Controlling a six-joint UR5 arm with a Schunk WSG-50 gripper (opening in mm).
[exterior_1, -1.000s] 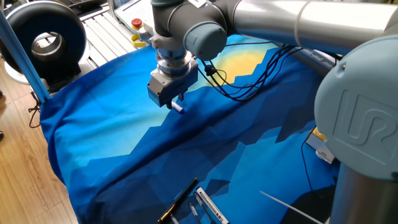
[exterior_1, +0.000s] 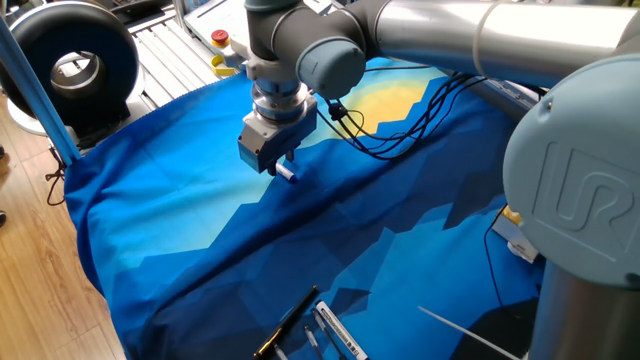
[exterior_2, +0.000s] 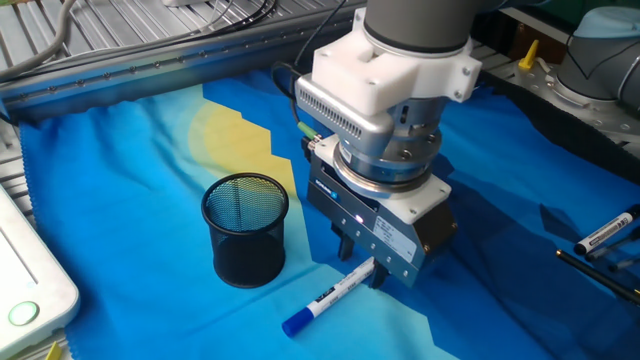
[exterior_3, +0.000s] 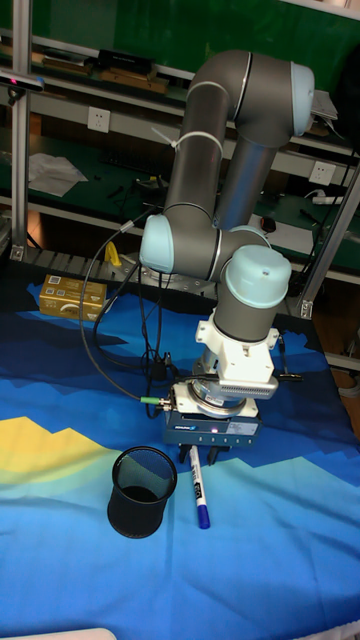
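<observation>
A white marker with a blue cap (exterior_2: 328, 299) lies on the blue patterned cloth, its capped end pointing away from the gripper. My gripper (exterior_2: 361, 262) is right over the marker's other end, pointing down with its fingers apart. In exterior view 3 the marker (exterior_3: 199, 493) runs up between the two fingers of the gripper (exterior_3: 198, 454), and a gap shows beside it. Exterior view 1 shows only a short piece of the marker (exterior_1: 286, 173) below the gripper (exterior_1: 281, 163).
Close beside the marker stands a black mesh pen cup (exterior_2: 248, 232), seemingly empty. Several more pens, among them a white marker (exterior_1: 338, 328), lie farther along the cloth. A yellow box (exterior_3: 72, 298) sits near the back edge. Loose black cables (exterior_1: 400, 135) hang by the arm.
</observation>
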